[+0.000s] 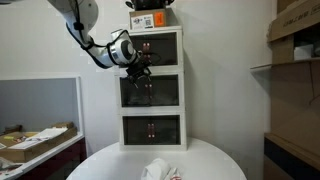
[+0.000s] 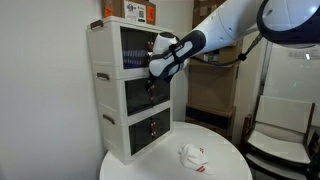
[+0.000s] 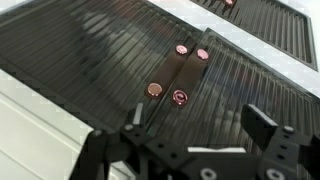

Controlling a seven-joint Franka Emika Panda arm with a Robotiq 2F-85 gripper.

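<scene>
A tall white cabinet [image 1: 152, 112] with dark ribbed doors in three tiers stands at the back of the round white table [image 1: 200, 158]. In the wrist view, brown door handles [image 3: 180, 75] with round reddish studs run down the meeting edges of a door pair. My gripper [image 1: 138, 76] is before the cabinet's middle tier, near the top of its doors. It stands open, its dark fingers [image 3: 91, 150] far apart in the wrist view. Nothing shows between them, and the handles appear ahead of the gap. Contact with the door cannot be made out.
A crumpled white cloth [image 1: 158, 169] with red marks lies at the table's front. A brown cardboard box with an orange label [image 1: 147, 20] sits on top of the cabinet. Cardboard boxes [image 1: 295, 95] stand to the right, and a chair [image 2: 280, 130] is beyond the table.
</scene>
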